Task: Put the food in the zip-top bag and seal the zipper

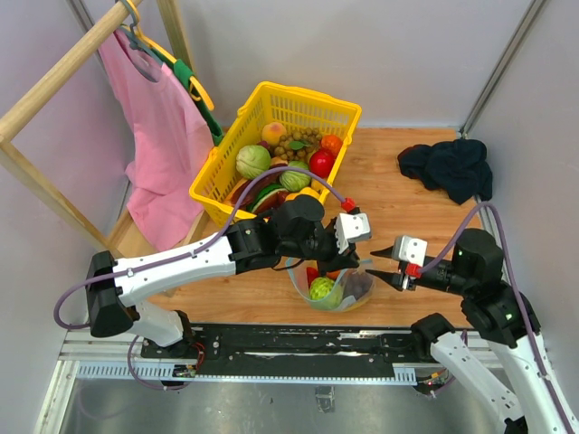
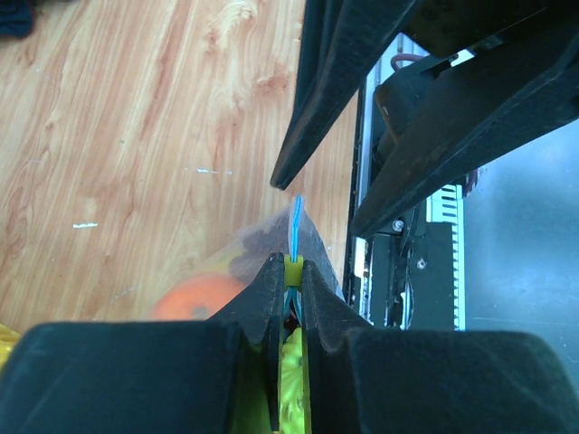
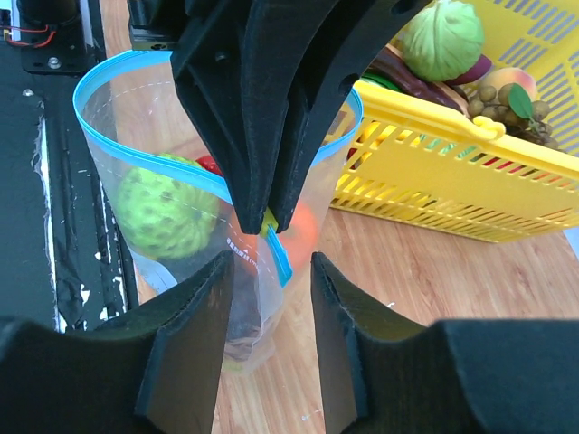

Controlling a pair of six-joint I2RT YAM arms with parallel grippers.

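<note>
The clear zip top bag [image 1: 336, 294] stands on the table with its blue-edged mouth gaping, holding a green knobbly fruit [image 3: 167, 210], an orange-red food [image 3: 298, 239] and a dark item at the bottom. My left gripper is shut on the yellow zipper slider [image 2: 293, 270] near one end of the blue zipper. A short end of the blue zipper [image 3: 280, 258] sticks out past the left fingertips. Facing it from the right, my right gripper is open, its fingers on either side of that end without touching it.
A yellow basket [image 1: 210, 187] full of play fruit and vegetables stands behind the left arm. Dark cloth [image 1: 446, 168] lies at the back right. To the left, a pink garment [image 1: 161, 145] hangs from a wooden rack. Between cloth and bag the table is clear.
</note>
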